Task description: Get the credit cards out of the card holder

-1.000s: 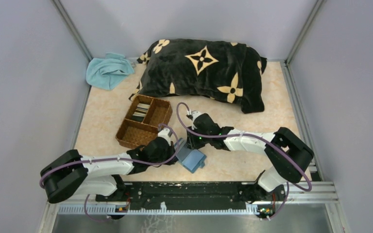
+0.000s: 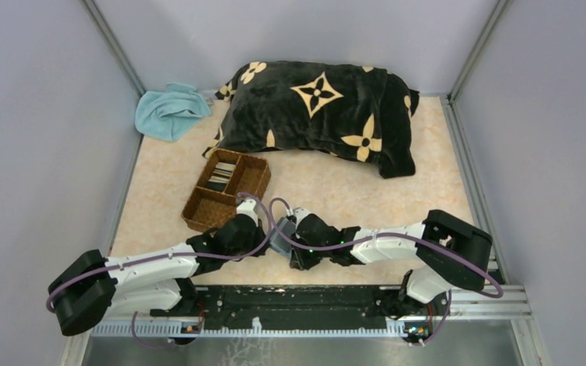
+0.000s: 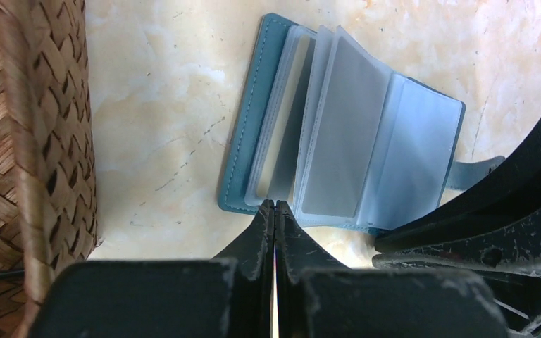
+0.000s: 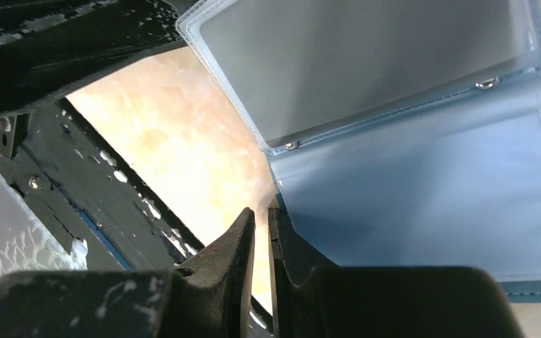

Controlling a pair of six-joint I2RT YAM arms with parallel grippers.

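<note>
The blue card holder [image 3: 423, 151] lies spread open on the table, its clear sleeves [image 3: 345, 127] fanned up; a cream strip [image 3: 292, 120] shows inside one. At the holder's near edge, my left gripper is shut, with nothing visible between its fingers. My right gripper is narrowly open over the holder's corner, one finger [image 4: 282, 239] against or just above the blue edge. Only table shows through its gap. In the top view, both grippers flank the holder [image 2: 282, 236], and the right one hides much of it.
A woven basket [image 2: 250, 179] with compartments stands beyond my left gripper, several cards [image 2: 220, 177] upright in one. Its wall [image 3: 63, 141] is close on the left. A black patterned pillow [image 2: 320, 107] and a teal cloth [image 2: 169, 112] lie at the back. Table is clear at right.
My right gripper has come forward across the holder to its near side, covering the flap that showed earlier. My left gripper has shifted slightly left.
</note>
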